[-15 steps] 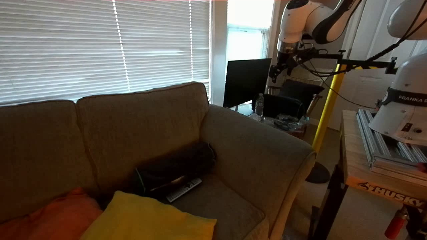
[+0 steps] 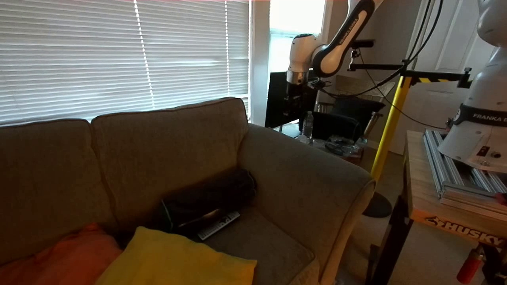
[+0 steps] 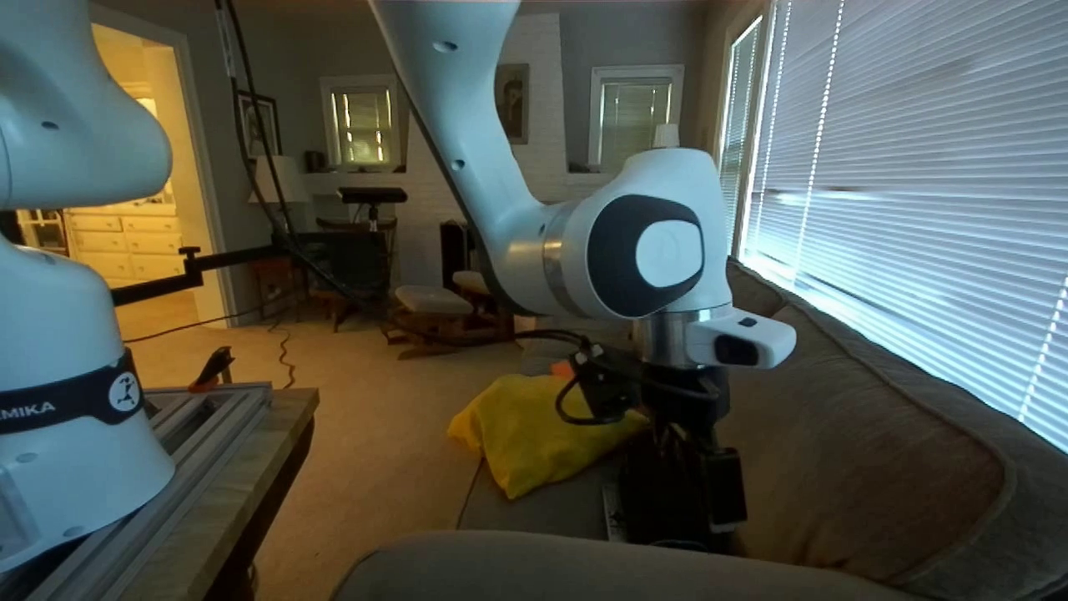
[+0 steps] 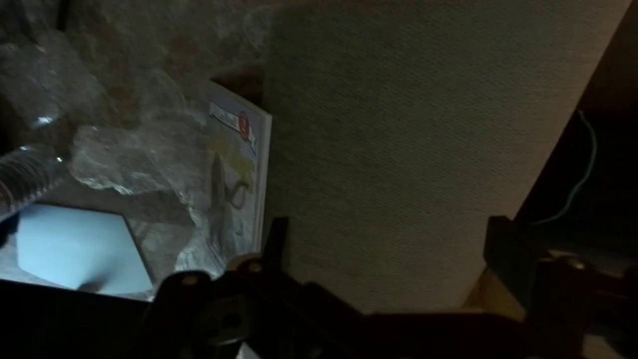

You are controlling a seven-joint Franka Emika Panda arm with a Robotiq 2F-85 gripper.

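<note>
My gripper stands open, its two fingers wide apart and nothing between them. Beneath it in the wrist view is the beige top of the sofa arm (image 4: 412, 149). Exterior view 1 has the gripper (image 2: 293, 99) in the air near the back end of that arm, in front of a dark screen. A grey remote (image 2: 218, 225) lies on the seat cushion beside a dark bundle (image 2: 214, 194), well below the gripper. A yellow pillow (image 2: 176, 261) and an orange pillow (image 2: 66, 256) rest on the seat to the left.
Behind the sofa arm, a cluttered table holds a clear bottle (image 2: 307, 124), crumpled plastic (image 4: 137, 155) and a thin book (image 4: 242, 161). The sofa backrest (image 2: 176, 142) and window blinds (image 2: 119, 57) bound the far side. A yellow stand (image 2: 392, 123) rises near the wooden workbench (image 2: 423, 185).
The arm has swung left and the gripper has come lower in exterior view 1, from beside the dark screen to in front of it. Sofa, pillows and remote are unmoved.
</note>
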